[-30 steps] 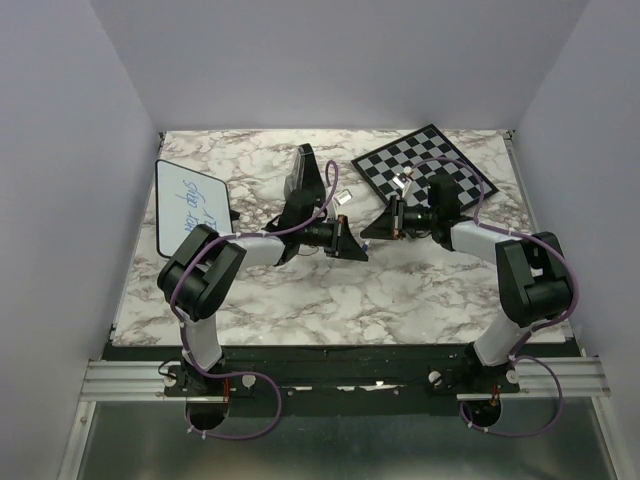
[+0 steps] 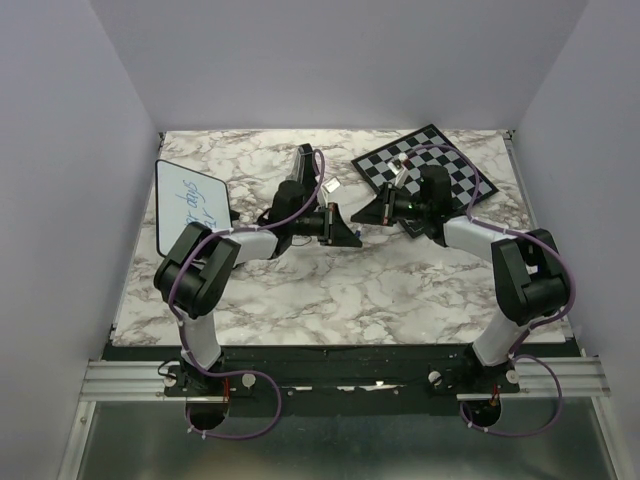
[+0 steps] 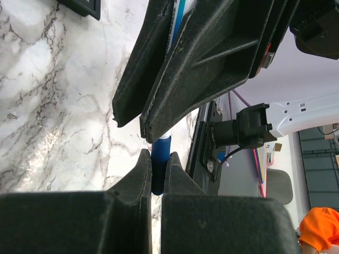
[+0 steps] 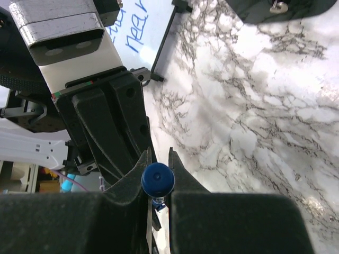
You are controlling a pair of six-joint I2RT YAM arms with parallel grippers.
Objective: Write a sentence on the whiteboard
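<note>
The whiteboard (image 2: 190, 205) with blue handwriting lies at the left of the table, and part of its writing shows in the right wrist view (image 4: 132, 37). My two grippers meet near the table's middle on a blue marker (image 3: 160, 161). My left gripper (image 2: 350, 234) is shut on the marker's blue end, seen low in the left wrist view. My right gripper (image 2: 362, 218) is shut on it too, with the blue back end (image 4: 158, 180) showing between its fingers in the right wrist view.
A black-and-white checkered board (image 2: 465, 180) lies at the back right, under the right arm. A dark object (image 2: 305, 160) stands at the back middle. The marble table's front (image 2: 330, 310) is clear.
Both grippers have shifted slightly leftward together over the last second, keeping hold of the marker. The whiteboard is unchanged.
</note>
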